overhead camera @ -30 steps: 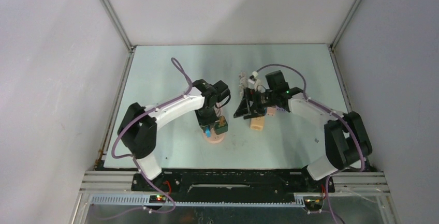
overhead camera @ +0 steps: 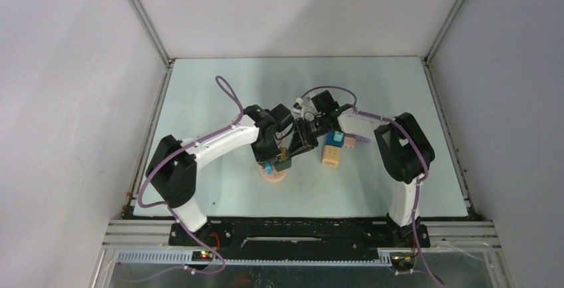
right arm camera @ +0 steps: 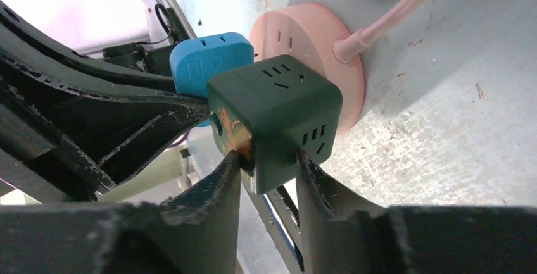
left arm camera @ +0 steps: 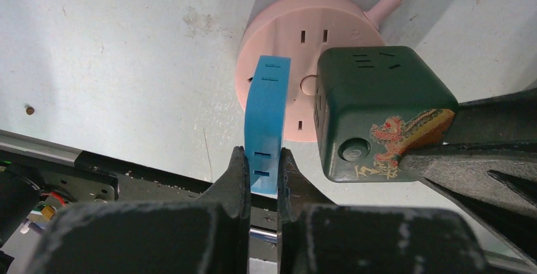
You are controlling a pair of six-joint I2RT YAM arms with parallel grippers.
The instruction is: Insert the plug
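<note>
My left gripper is shut on a slim blue plug (left arm camera: 268, 97), held over the pink round socket (left arm camera: 291, 33). Beside the blue plug, a dark green cube plug (left arm camera: 354, 90) with a gold dragon print sits on or over the socket. My right gripper reaches to this green cube (right arm camera: 272, 109), one finger at each side of its near corner, part open; whether it grips is unclear. In the top view both grippers meet over the socket (overhead camera: 273, 176).
A beige block (overhead camera: 330, 157), a blue block (overhead camera: 334, 138) and smaller pieces lie right of centre. A pink cable (right arm camera: 386, 21) runs from the socket. The back of the table is clear.
My right arm has moved left from above the blocks to the green cube. The left gripper has stayed nearly in place with the blue plug.
</note>
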